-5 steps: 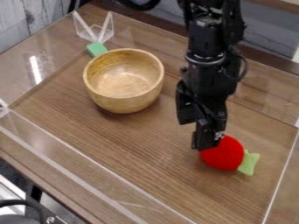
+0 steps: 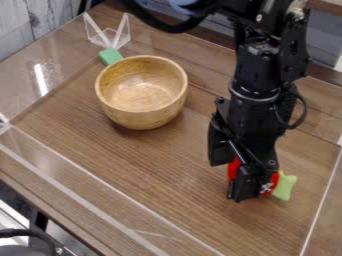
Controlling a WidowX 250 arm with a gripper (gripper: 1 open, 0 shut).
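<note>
My black gripper point(image 2: 246, 178) is low at the right of the camera view, its fingers down around a red plush object with a pale green tip point(image 2: 282, 185), like a strawberry or radish. The body of the gripper hides much of the red object. Whether the fingers are closed on it cannot be told.
A wooden bowl point(image 2: 140, 62) sits at the upper left. A small green object point(image 2: 111, 56) with white parts lies beside it at the back. The wooden table is clear at the left and front.
My gripper has come forward and down over the red object, which it now largely covers.
</note>
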